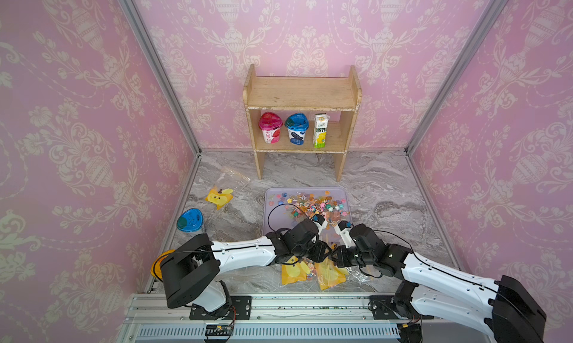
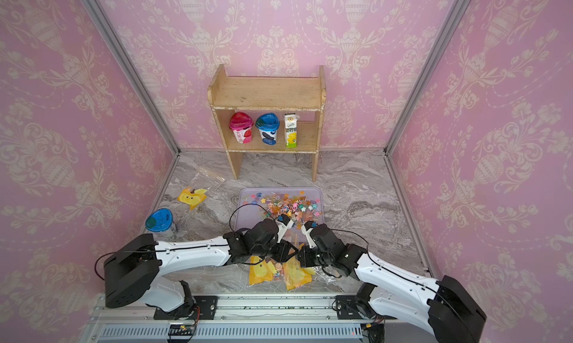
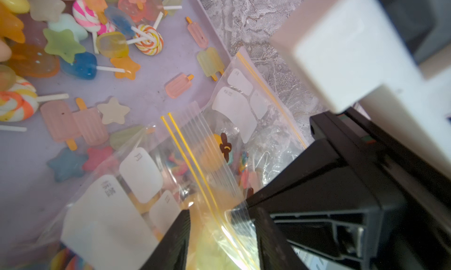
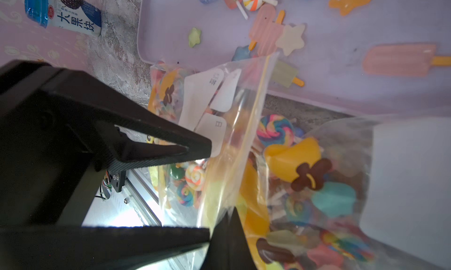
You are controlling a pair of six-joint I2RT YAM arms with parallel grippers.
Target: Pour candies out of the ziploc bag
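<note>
Ziploc bags with yellow prints and candies (image 1: 328, 277) lie at the front of the lilac tray (image 1: 280, 196), which holds loose candies. In the left wrist view a bag with yellow seal strips (image 3: 141, 176) spreads beneath my left gripper, which is open over it. My right gripper is shut at the seal edge of a bag in the right wrist view; whether any plastic is pinched is unclear. The two grippers are very close together.
An emptier bag (image 1: 219, 196) and a blue-lidded tub (image 1: 190, 220) are at the left. The wooden shelf (image 1: 298, 86) behind holds two tubs and a carton. The table right of the tray is clear.
</note>
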